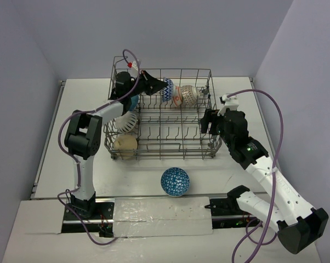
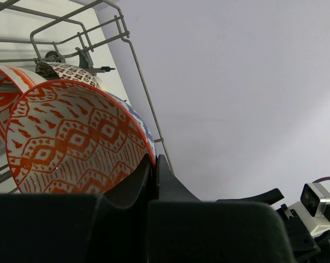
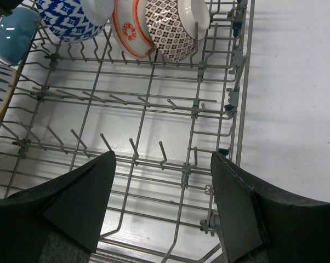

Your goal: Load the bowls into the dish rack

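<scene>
My left gripper (image 1: pixel 160 85) is shut on the rim of a blue-patterned bowl (image 1: pixel 168 90), whose inside shows an orange pattern (image 2: pixel 77 137) in the left wrist view. It is at the rack's back row, against the orange bowl (image 1: pixel 176 96), with a brown-patterned bowl (image 1: pixel 189 96) to its right. Blue, striped and beige bowls (image 1: pixel 126 143) stand along the rack's left side. Another blue bowl (image 1: pixel 175 181) lies on the counter in front of the rack (image 1: pixel 159 157). My right gripper is open above the rack's right side, nothing between its fingers.
The middle and front right of the rack show bare tines. Free counter (image 1: pixel 83 175) lies left and right of the rack. Walls close in behind and on both sides.
</scene>
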